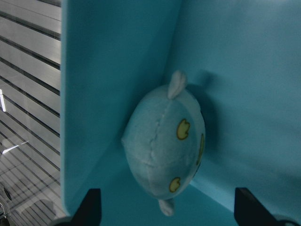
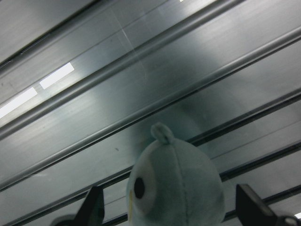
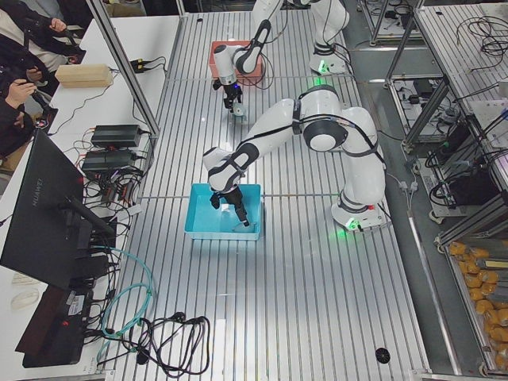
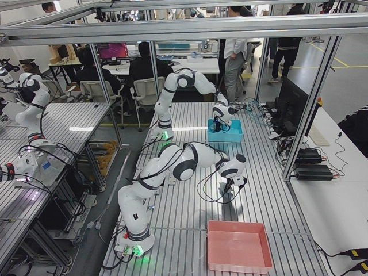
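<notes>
A light-blue plush toy (image 1: 162, 141) with yellow patches lies in a corner of the blue bin (image 3: 198, 226). My left gripper is over it, open, its fingertips either side of the toy. A pale teal plush (image 2: 171, 188) with a dark eye rests on the slatted metal table (image 2: 80, 136). My right gripper hangs open over that plush, fingers to either side.
A pink bin (image 4: 238, 244) stands empty on the table near the right arm. Cables (image 3: 175, 349) lie at one table corner. A monitor (image 3: 44, 214) and power units stand on the side desk.
</notes>
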